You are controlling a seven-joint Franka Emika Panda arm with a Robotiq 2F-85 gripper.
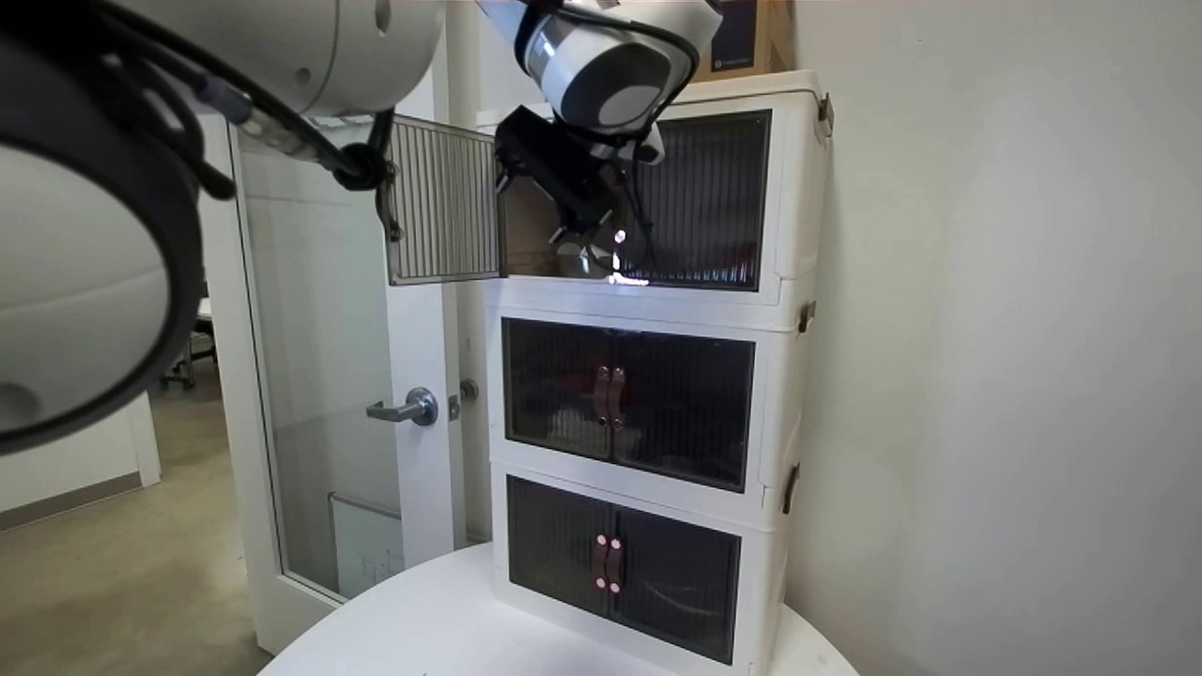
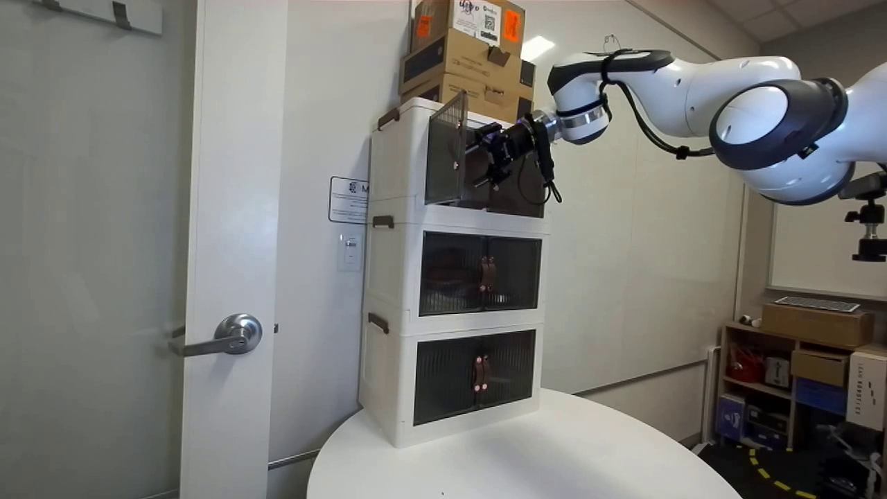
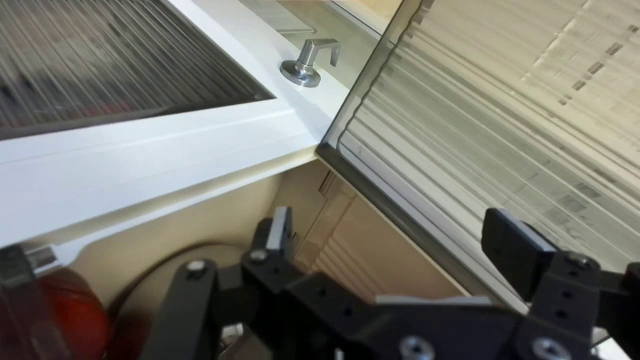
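The top compartment's left door (image 1: 445, 203) is swung outward, its ribbed clear panel standing clear of the white cabinet (image 2: 391, 274). My gripper is open, its fingers wide apart with nothing held between them. In exterior view 2 the gripper (image 2: 476, 165) is in front of the top opening, beside the inner side of that door (image 2: 445, 154). From the wrist, the door panel (image 3: 480, 120) fills the upper right, beyond the right finger (image 3: 516, 252). A pale bowl (image 1: 577, 264) inside the compartment is partly hidden below the gripper.
The top right door (image 1: 716, 203) is closed, as are the doors of the middle (image 1: 625, 400) and bottom (image 1: 620, 563) compartments. A red object (image 3: 75, 312) shows at lower left in the wrist view. Cardboard boxes (image 2: 474, 62) sit on the cabinet. The round white table (image 2: 540, 461) is clear in front.
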